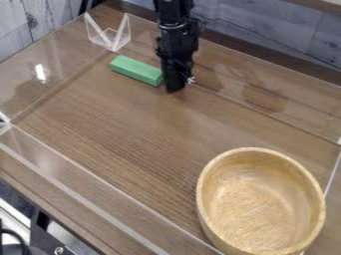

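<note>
My black gripper reaches down from the top centre of the view to the wooden table, at the right end of a green block. The block lies flat, touching or very near the gripper. The fingertips are dark and small, so I cannot tell how they stand or whether anything is between them.
A large round wooden bowl fills the lower right. A clear plastic object stands at the back left. The middle and left of the table are clear. Walls border the back.
</note>
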